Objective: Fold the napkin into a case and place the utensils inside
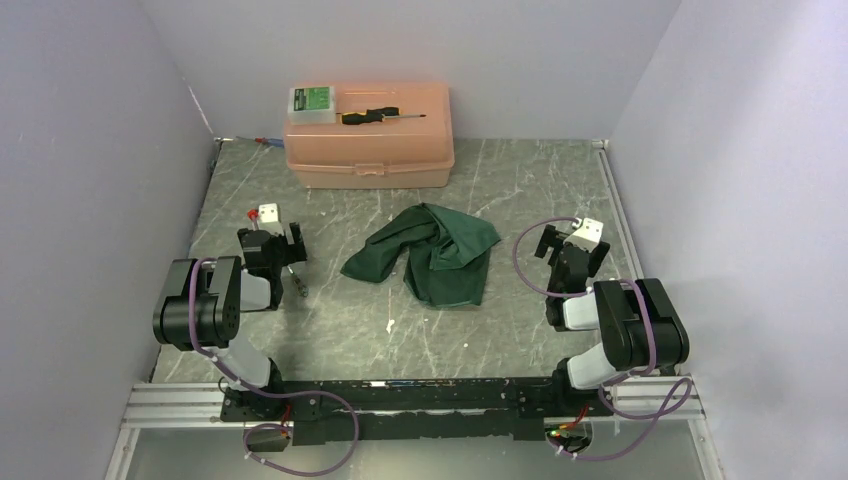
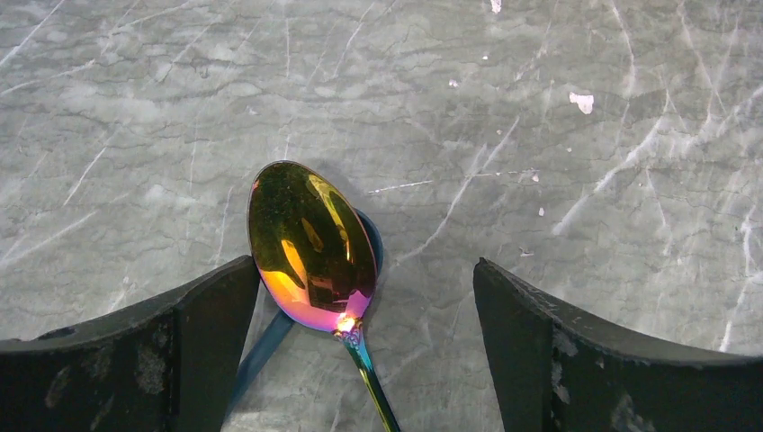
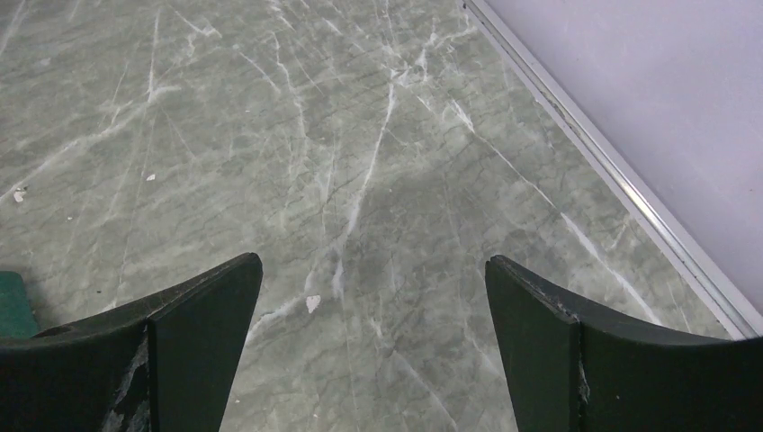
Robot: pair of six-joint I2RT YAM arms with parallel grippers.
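A dark green napkin lies rumpled in the middle of the table, its edge also visible at the lower left of the right wrist view. My left gripper is at the left, open above the utensils; in the left wrist view an iridescent spoon lies over another utensil with a bluish handle, between and below the open fingers. The utensils are partly hidden by the gripper in the top view. My right gripper stands open at the right of the napkin, over bare table.
A pink toolbox at the back carries a small clear box and a screwdriver. Walls border the table on the back and sides. Bare table surrounds the napkin.
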